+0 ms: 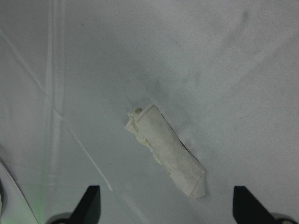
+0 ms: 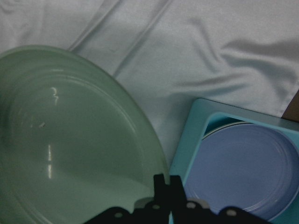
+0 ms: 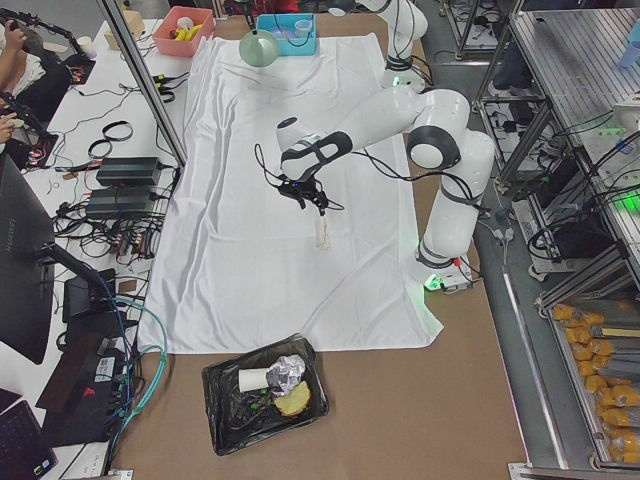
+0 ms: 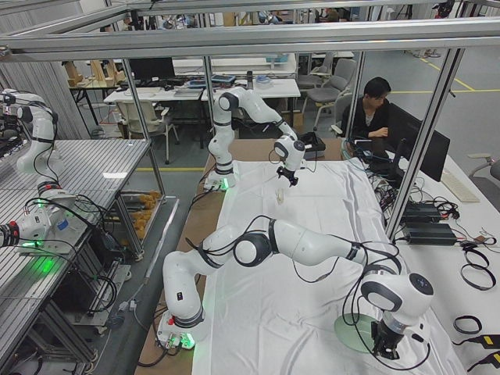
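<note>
A crumpled off-white paper piece (image 1: 166,149), also small in the camera left view (image 3: 322,232), lies on the white cloth. My left gripper (image 3: 305,200) hangs above it, its fingers wide apart in the left wrist view with nothing between them. In the right wrist view my right gripper is shut on the rim of a green plate (image 2: 79,135), held beside a light blue bin (image 2: 187,144) with a blue plate (image 2: 240,168) inside.
A black-lined tray (image 3: 240,420) holding a cup, foil and bread sits on the brown surface at the front. A red bin (image 3: 183,28) with several items stands at the back left. The middle of the cloth is clear apart from the paper.
</note>
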